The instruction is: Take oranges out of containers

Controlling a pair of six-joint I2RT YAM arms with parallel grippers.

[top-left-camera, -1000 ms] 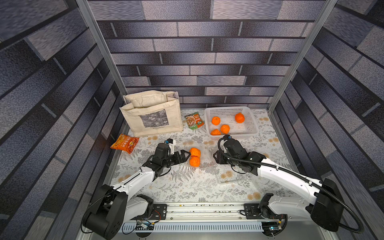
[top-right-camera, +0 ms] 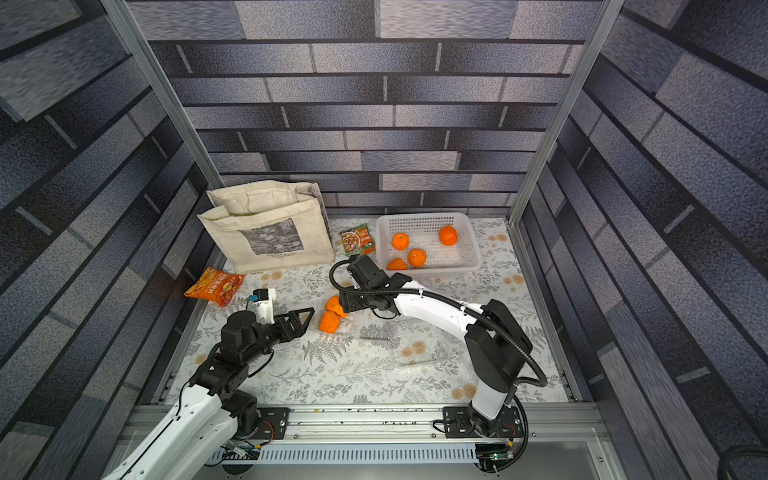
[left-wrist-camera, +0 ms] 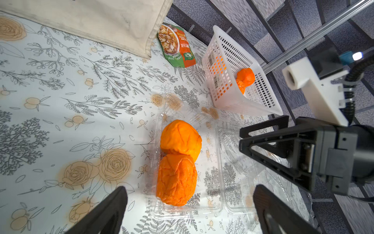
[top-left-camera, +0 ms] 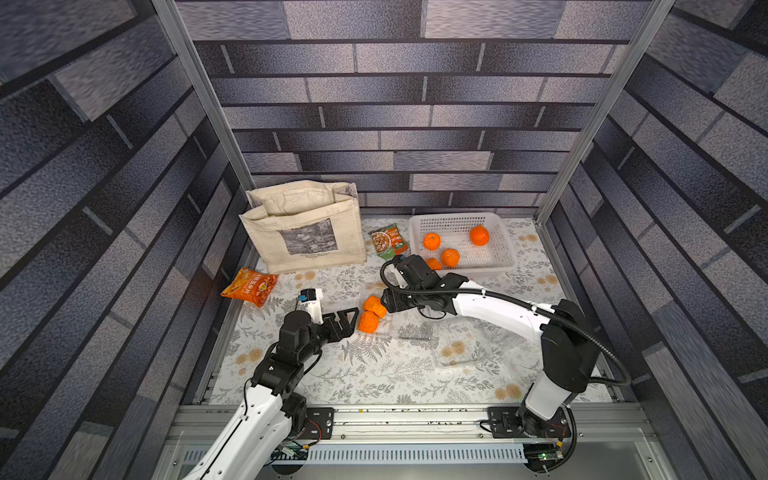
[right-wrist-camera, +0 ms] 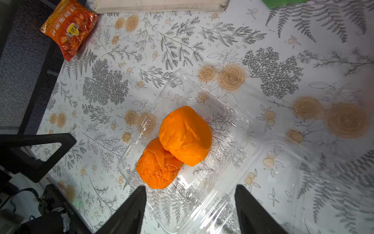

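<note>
Two oranges lie touching in a clear plastic container on the table, with more clear containers beside it. My left gripper is open and empty, left of them. My right gripper is open above their right side, fingers apart in the right wrist view, nothing between them. Several oranges sit in a white perforated basket at the back right.
A canvas bag stands at the back left, with an orange snack packet in front and a green-orange packet beside it. The front table is mostly clear.
My right gripper has moved left toward the oranges and slightly back. My left gripper has drawn back leftward. The container with the two oranges has shifted left.
</note>
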